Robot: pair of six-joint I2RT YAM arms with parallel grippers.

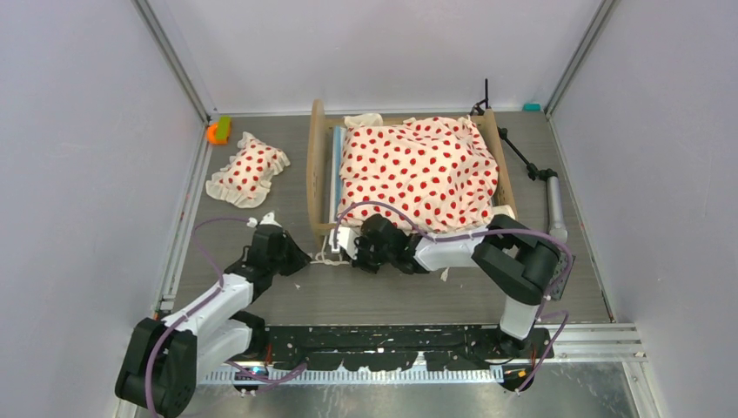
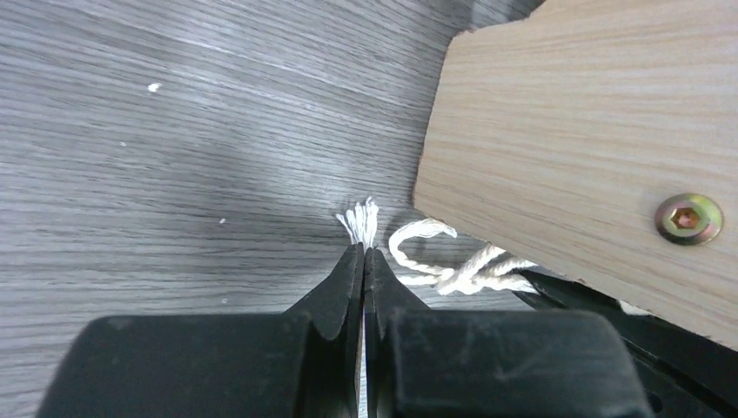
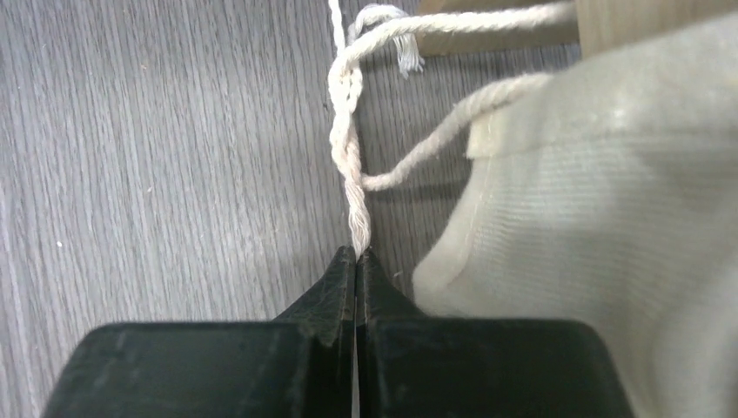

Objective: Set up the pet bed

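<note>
A wooden pet bed [image 1: 317, 165] stands at the back, with a strawberry-print cover [image 1: 418, 170] spread inside it. At its front left corner, a knotted white cord [image 3: 346, 131] stretches between my two grippers. One frayed end of the cord [image 2: 364, 219] is pinched by my left gripper, beside the bed's wooden corner. My right gripper is shut on the other end, close to a cream fabric edge [image 3: 557, 209] of the bedding. In the top view the grippers lie apart.
A small strawberry pillow [image 1: 249, 169] with a ruffled edge lies left of the bed, near an orange and green toy [image 1: 219, 131]. A grey cylinder on a black arm [image 1: 555, 209] stands to the right. The front floor strip is clear.
</note>
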